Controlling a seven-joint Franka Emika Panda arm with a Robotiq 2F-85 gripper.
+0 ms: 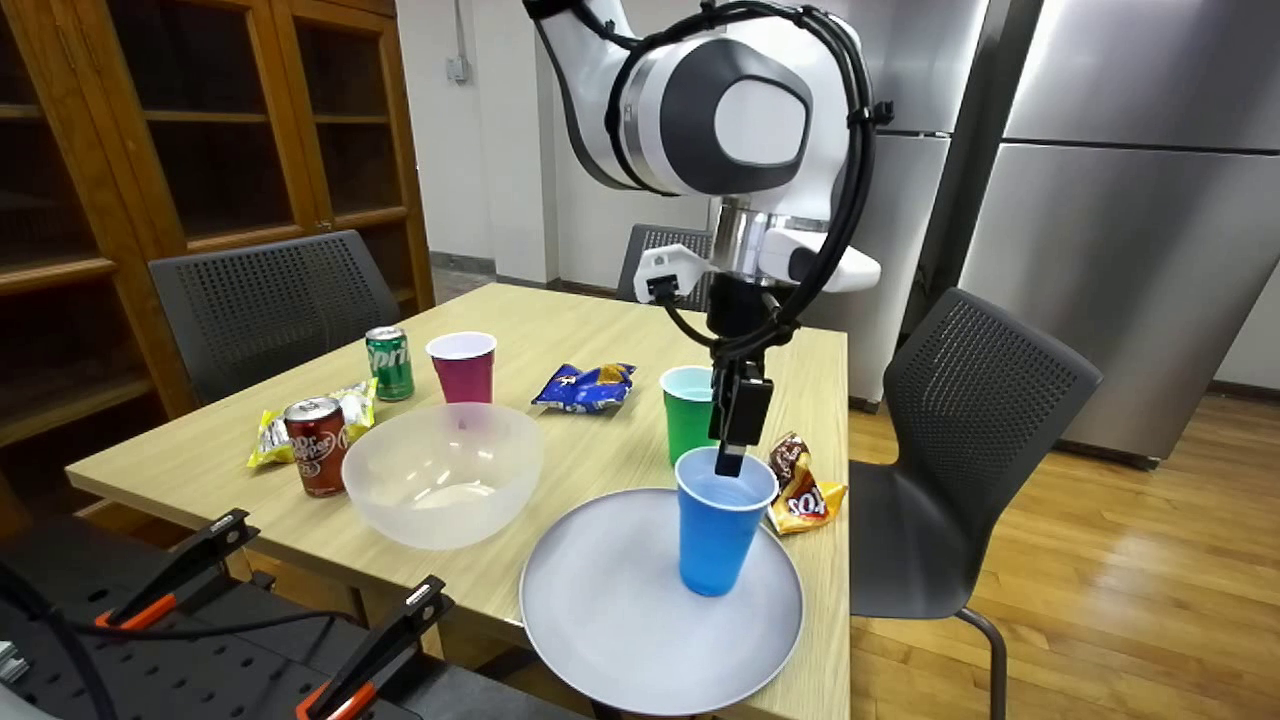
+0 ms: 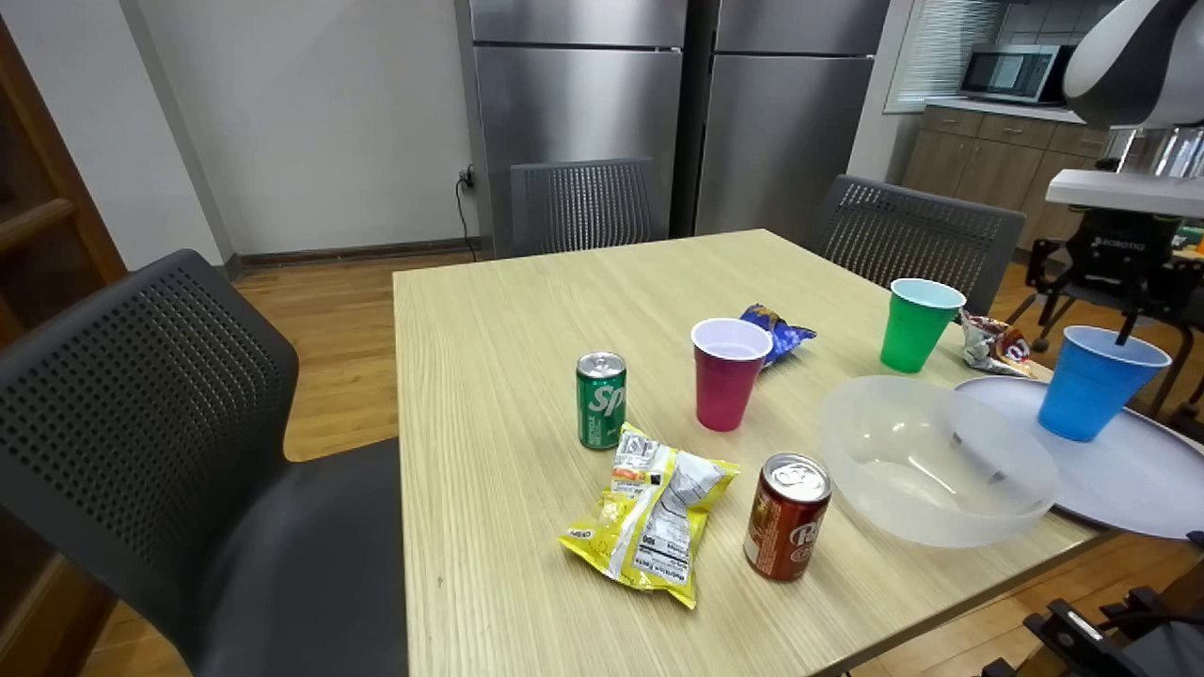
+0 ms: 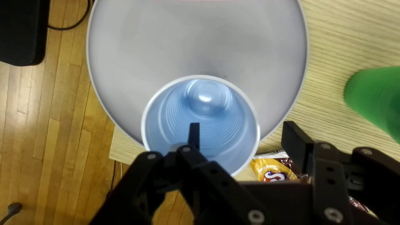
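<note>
A blue cup [image 1: 723,528] stands on the grey plate [image 1: 612,648], toward the plate's right side in exterior view 1. My gripper is over the cup, its fingers apart. In the wrist view one of its fingers [image 3: 193,135] reaches inside the cup's mouth, and the other is outside the rim, with the near cup wall between them. A clear gap shows between the outer finger and the wall. Exterior view 2 shows the blue cup [image 2: 1092,385] with a dark finger dipping into it. Whether the inner finger touches the wall I cannot tell.
A green cup [image 1: 689,414] and an orange-brown snack bag [image 1: 801,492] stand close to the gripper. A frosted bowl [image 1: 444,480] is left of the plate. Farther off are a maroon cup [image 2: 728,378], two cans, a yellow bag [image 2: 655,513] and a blue bag [image 1: 584,388].
</note>
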